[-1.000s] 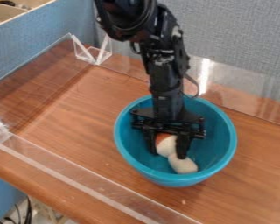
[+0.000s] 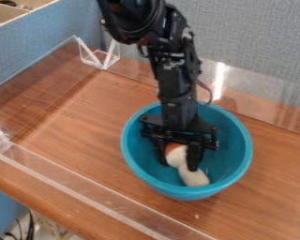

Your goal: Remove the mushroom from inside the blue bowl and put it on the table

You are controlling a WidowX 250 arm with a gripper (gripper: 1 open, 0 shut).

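The blue bowl (image 2: 236,161) stands on the wooden table. A mushroom with an orange-red patch and a pale body (image 2: 193,176) lies inside it, toward the near side. My black gripper (image 2: 179,158) reaches down into the bowl from above, its fingers on either side of the mushroom's upper part. The gripper hides part of the mushroom, and whether both fingers press on it does not show. The mushroom's pale lower end sticks out toward the near wall of the bowl.
Bare table (image 2: 83,131) lies open to the left of the bowl, with a narrower clear strip on the right. Transparent panels edge the table at the back and front left, with a clear bracket (image 2: 98,53) at the back left.
The gripper has shifted very slightly over the mushroom, and the mushroom's visible lower end has turned a little. The bowl stays in place.
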